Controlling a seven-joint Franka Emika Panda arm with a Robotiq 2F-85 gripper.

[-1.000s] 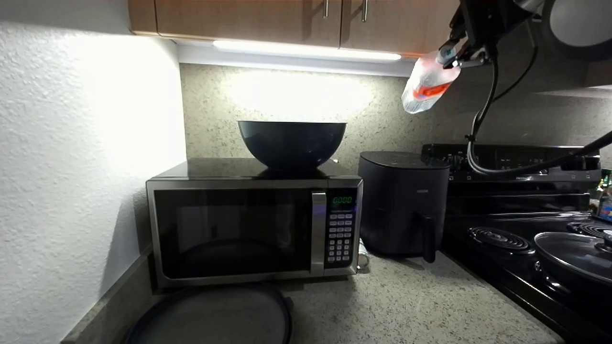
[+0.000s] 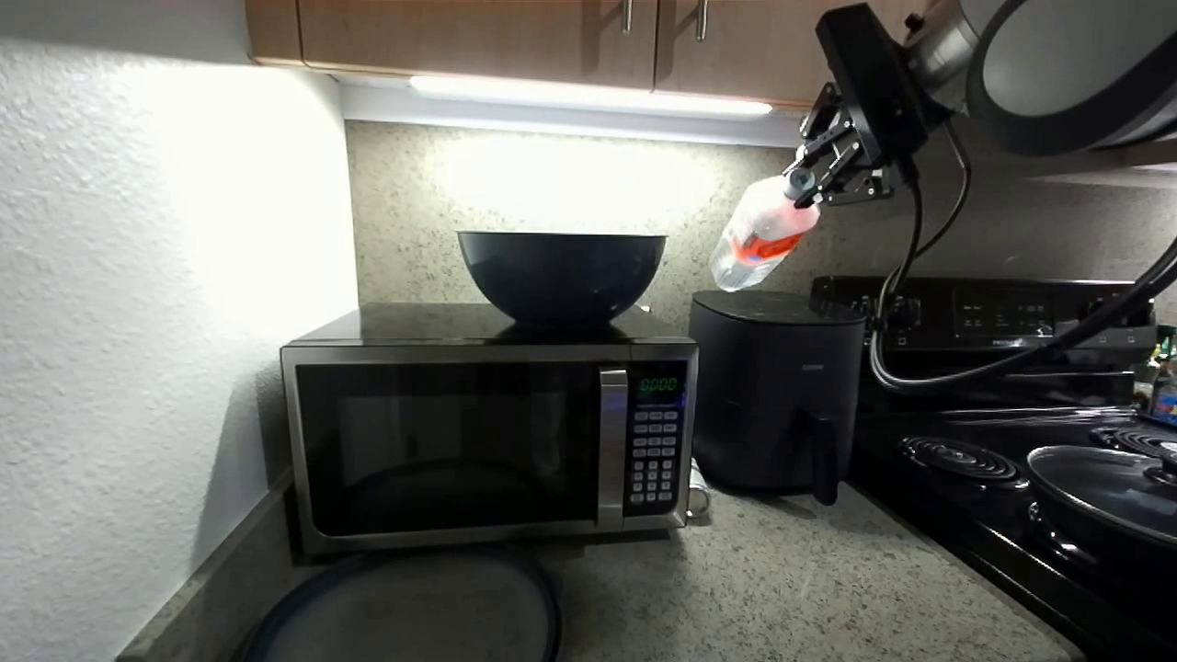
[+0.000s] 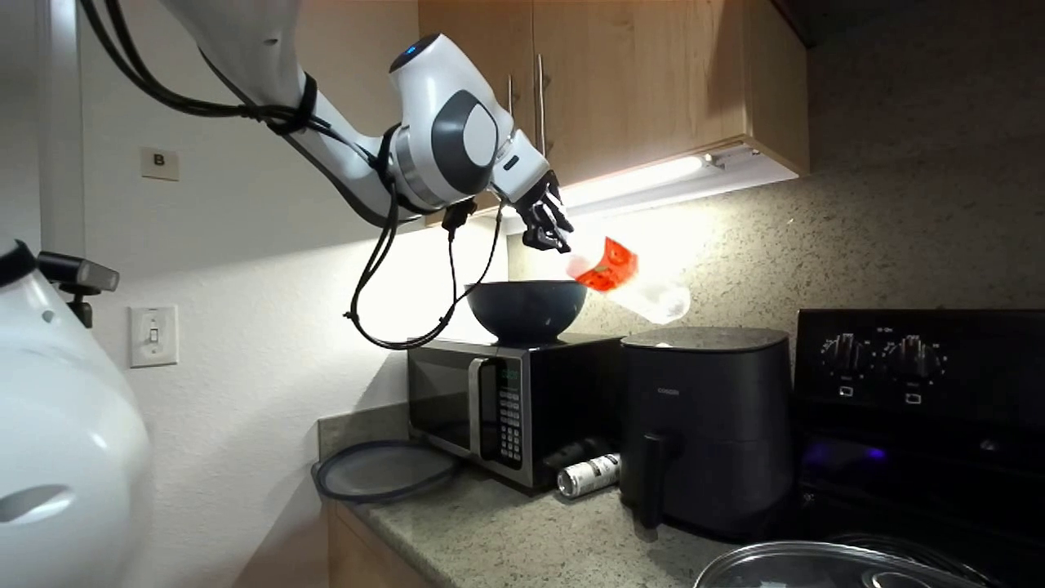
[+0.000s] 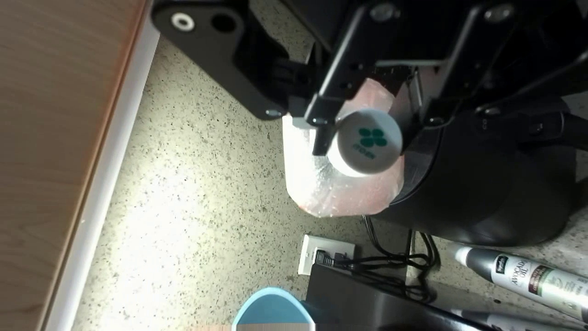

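A clear plastic bottle [image 2: 761, 226] with a red-orange label and a white cap [image 4: 368, 142] hangs tilted in the air. My gripper [image 2: 807, 186] is shut on it at the neck, just below the cap. In exterior view 1 the bottle's base points down and left, above the black air fryer [image 2: 778, 392] and apart from its lid. Exterior view 2 shows the bottle [image 3: 617, 266] washed out by the light, beyond the fingers of my gripper [image 3: 565, 238]. Between the wrist view's fingers the cap faces the camera.
A dark bowl [image 2: 563, 276] stands on the microwave [image 2: 452, 441], left of the bottle. Wooden cabinets [image 2: 474, 42] hang overhead. The stove [image 2: 999, 441] with a lidded pan is at right. Spray cans [image 3: 589, 476] lie between microwave and fryer. Bare counter [image 2: 772, 585] extends in front.
My gripper and the bottle have moved down and to the left in exterior view 1, closer to the air fryer's lid. The bottle is still held. Bowl, microwave and fryer stand unchanged.
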